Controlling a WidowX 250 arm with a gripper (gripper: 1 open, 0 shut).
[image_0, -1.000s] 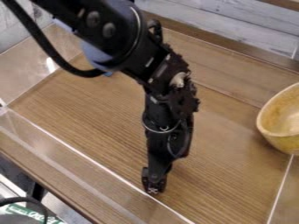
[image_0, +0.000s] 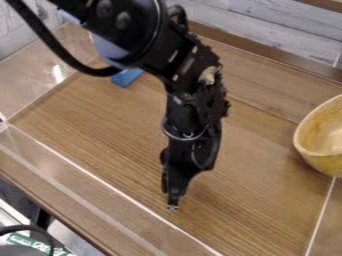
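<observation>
My black gripper (image_0: 175, 188) hangs low over the wooden tray floor (image_0: 94, 130), near its front edge. It looks shut, and nothing clear shows between its fingers. A small pale speck lies just below the fingertips; it is too small to tell what it is.
A yellow bowl (image_0: 321, 135) stands at the right. A blue object (image_0: 126, 78) lies at the back left, partly behind the arm. Low clear walls edge the tray at front and left. The floor left of the gripper is clear.
The arm and gripper have risen a little from the front of the tray floor, and the blue object at the back has come into view.
</observation>
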